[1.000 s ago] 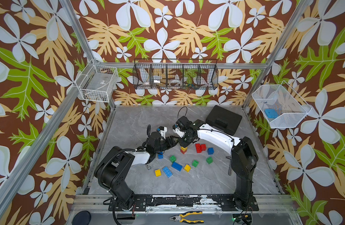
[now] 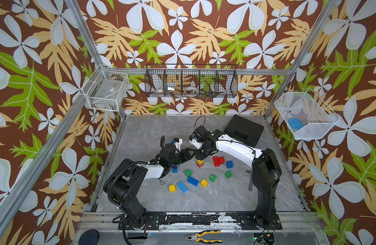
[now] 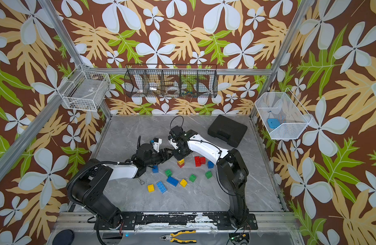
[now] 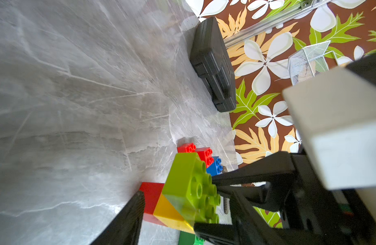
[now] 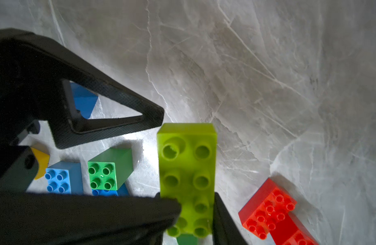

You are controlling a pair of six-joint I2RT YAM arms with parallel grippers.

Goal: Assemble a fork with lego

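A long lime green brick (image 5: 187, 179) is pinched in my right gripper. In the left wrist view the lime brick (image 4: 192, 183) appears against a yellow brick (image 4: 173, 212), with a red brick (image 4: 152, 200) beyond it; I cannot tell whether lime and yellow are joined. From above, the yellow brick (image 2: 199, 161) and red one show below the right gripper, while the lime brick is largely hidden. My left gripper is part open, its fingers (image 4: 126, 222) either side of the bricks, apparently without a grip.
Red bricks (image 5: 267, 208) lie right of the work, with a blue brick (image 2: 229, 164) beyond. Several green, blue and yellow bricks are scattered in front. A black case (image 2: 244, 130) sits at the back right. The table's back left is bare.
The loose bricks have not moved.
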